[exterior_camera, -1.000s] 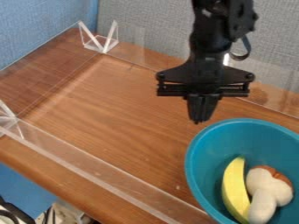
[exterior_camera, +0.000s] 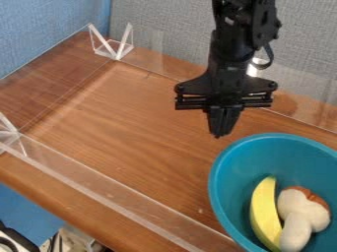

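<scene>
My black gripper hangs above the wooden table, behind and left of a teal bowl. Its fingers are shut together, with nothing visible between them. Inside the bowl at the lower right lie a yellow banana and a white mushroom toy with some brown on top, side by side.
The wooden tabletop is clear to the left and centre. Clear plastic brackets stand at the back left corner and left edge. A clear strip runs along the front edge, and grey and blue walls bound the back.
The gripper has shifted slightly to the left. The bowl and its contents have not moved.
</scene>
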